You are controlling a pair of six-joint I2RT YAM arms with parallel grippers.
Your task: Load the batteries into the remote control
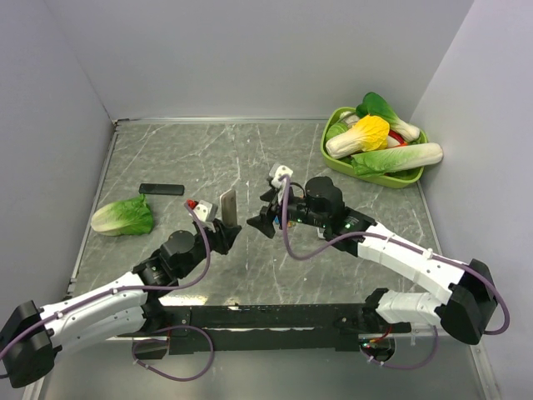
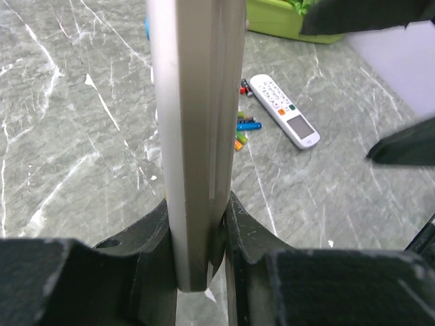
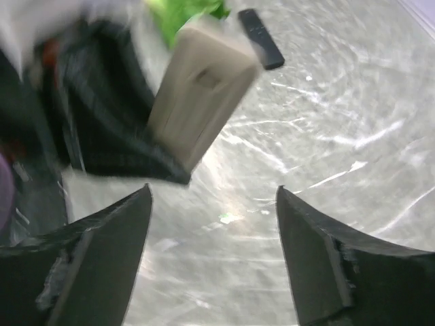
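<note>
A light beige, bar-shaped object [image 1: 229, 208] stands upright in my left gripper [image 1: 220, 230]; the left wrist view shows it [image 2: 197, 122] close up between the dark fingers, which are shut on it. My right gripper [image 1: 264, 215] is open just to the right of it, empty between its fingers. On the table beyond, the left wrist view shows a white remote [image 2: 282, 109] with screen and buttons, beside several small coloured batteries [image 2: 247, 125], partly hidden behind the held object. In the top view these are mostly under my right arm.
A green basket of vegetables [image 1: 326, 157] stands at the back right. A lettuce [image 1: 122, 217] and a dark flat bar [image 1: 161, 189] lie at the left. The back middle of the grey table [image 1: 216, 150] is clear.
</note>
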